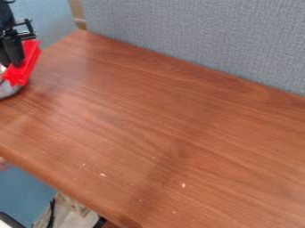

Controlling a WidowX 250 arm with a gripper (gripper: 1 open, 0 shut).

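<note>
At the upper left edge of the camera view, my black gripper [14, 50] is partly out of frame, angled down by a bright red object [24, 68]. A silver metal bowl [7, 87] sits beneath them on the wooden table, mostly hidden and cut off by the edge. I cannot tell whether the fingers are closed on the red object.
The wooden table [167, 134] is clear across the middle and right, apart from small pale specks. A grey padded panel [202, 36] runs along the back. The table's front left edge drops to a blue area.
</note>
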